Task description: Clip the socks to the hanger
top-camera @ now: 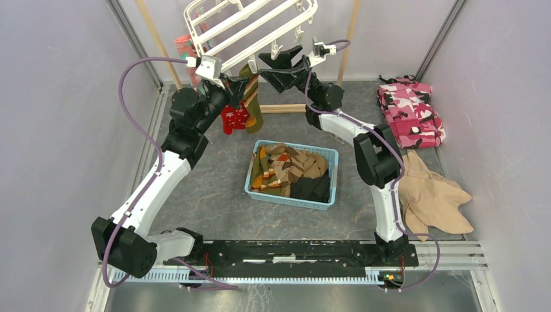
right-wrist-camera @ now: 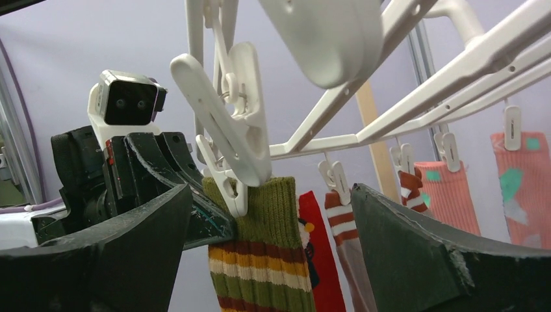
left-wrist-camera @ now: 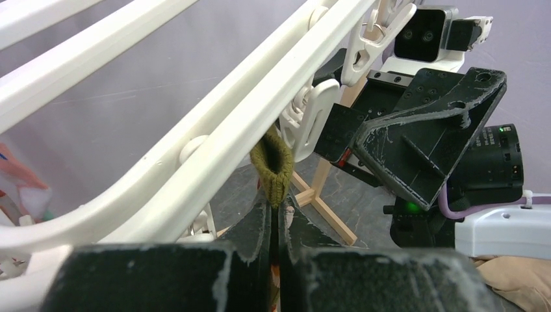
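A white hanger [top-camera: 260,32] with clips hangs at the top. An olive striped sock [right-wrist-camera: 260,273] hangs under a clip [right-wrist-camera: 230,195] at its front bar; my left gripper is shut on this sock's top, whose folded edge [left-wrist-camera: 273,175] rises between the fingers. My right gripper is open beside the front clips, nothing between its fingers. Other socks hang behind: a red one [right-wrist-camera: 325,260], a striped one [right-wrist-camera: 347,260] and pink ones [right-wrist-camera: 520,188].
A blue basket [top-camera: 291,202] of socks sits on the floor below. A pink camouflage bag [top-camera: 409,114] and tan cloth [top-camera: 432,201] lie at right. Grey floor [top-camera: 214,188] is clear around the basket.
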